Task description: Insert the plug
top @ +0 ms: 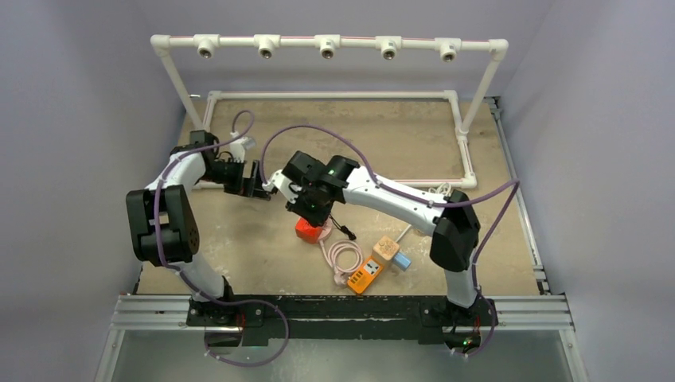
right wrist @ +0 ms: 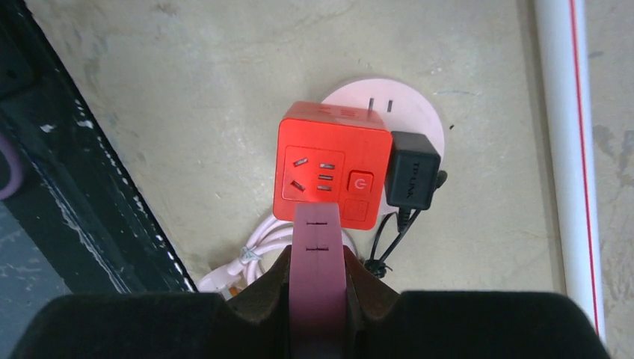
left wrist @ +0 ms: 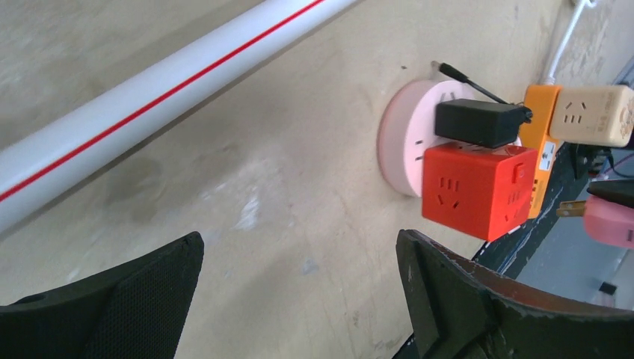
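Observation:
The pink plug (right wrist: 318,269) is held upright in my right gripper, which is shut on it. In the left wrist view the plug (left wrist: 609,222) shows at the right edge with its metal prongs (left wrist: 572,209) bare, apart from the red cube socket (left wrist: 478,187). Slots face up on the red cube (right wrist: 331,164) in the right wrist view, beyond the plug's end. A black adapter (right wrist: 413,170) sits against the cube's side, over the round pink base (right wrist: 404,105). My left gripper stands open over bare table, nothing between its fingers.
Coiled pink cord (top: 345,255), an orange power strip (top: 365,274), a wooden cube socket (top: 385,250) and a blue block (top: 402,260) lie near the front. White pipe (top: 334,95) frames the back. Free table lies at front left.

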